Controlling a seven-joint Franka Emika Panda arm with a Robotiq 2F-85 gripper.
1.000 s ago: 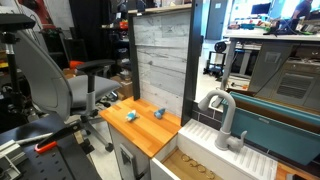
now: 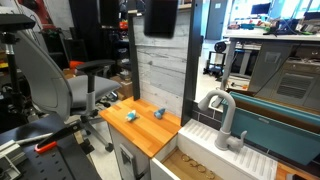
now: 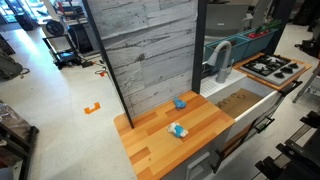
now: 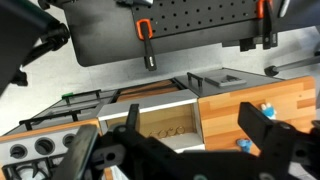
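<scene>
My gripper hangs high, its two dark fingertips standing apart with nothing between them in the wrist view. It shows as blurred dark shapes at the top of exterior view 1. On the wooden counter (image 3: 150, 143) lie two small items, a white-and-blue one (image 3: 179, 130) and a blue one (image 3: 180, 103). The wrist view has both at the lower right, the white-and-blue item (image 4: 268, 109) and the blue item (image 4: 244, 144), right beside my right finger. Below the fingers is the sink (image 4: 150, 116), with a brown bottom.
A grey faucet (image 2: 228, 120) rises behind the sink. The stove top (image 3: 270, 68) lies beyond the sink. A white plank wall (image 3: 155, 70) borders the counter. An office chair (image 2: 50, 85) stands at the left. Much of the counter is bare.
Dark blurred parts of my gripper have come into the top of exterior view 1, where none showed before. The counter items have not moved.
</scene>
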